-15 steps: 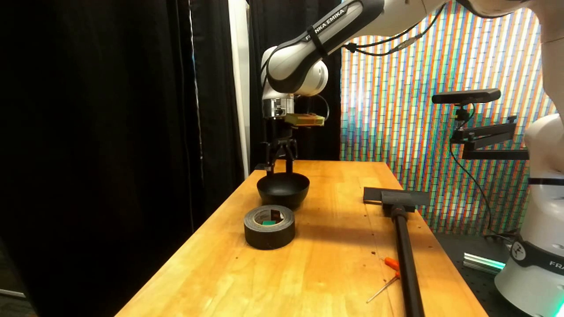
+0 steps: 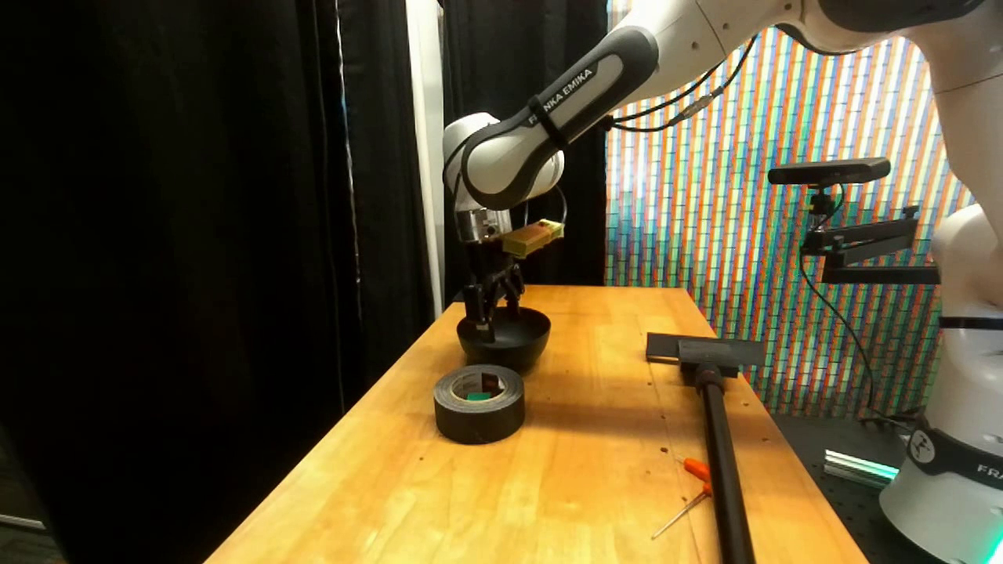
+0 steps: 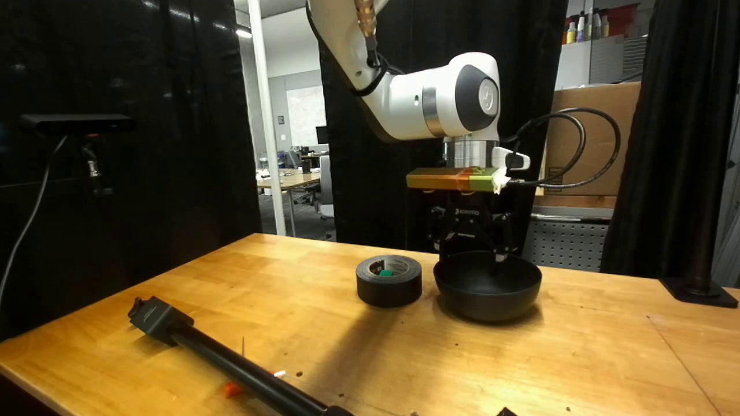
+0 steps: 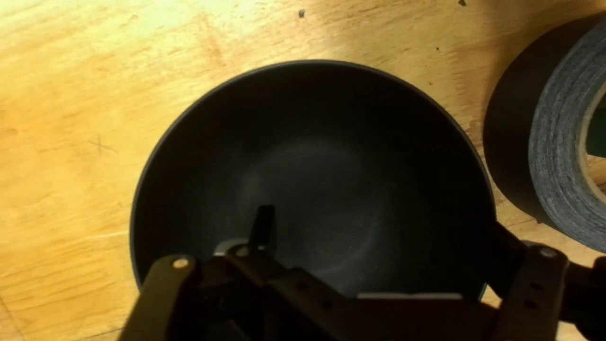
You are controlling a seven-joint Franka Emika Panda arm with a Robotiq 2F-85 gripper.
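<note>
A round black bowl [image 2: 526,343] stands upright on the wooden table, and its inside looks empty in the wrist view. My gripper [image 2: 499,319] points down at the bowl with its fingers spread and nothing seen held. In the wrist view, one finger [image 4: 264,227] is over the bowl's interior, while the other reaches the right rim, on the side of the tape. Exterior view 2 shows one fingertip [image 3: 500,257] within the bowl's opening; the other is partly hidden behind the left rim. Whether either finger touches the bowl cannot be told.
A roll of black tape [image 3: 389,288] lies flat close beside the bowl. Along the table's other side lies a black pole [image 2: 719,451] with a flat head, an orange-handled screwdriver [image 2: 697,469] near it. Bare wood separates the pole from the bowl.
My gripper has come lower, towards the bowl, and shifted slightly left in exterior view 1. It has also turned, with its fingers looking wider apart. The bowl and tape have not moved.
</note>
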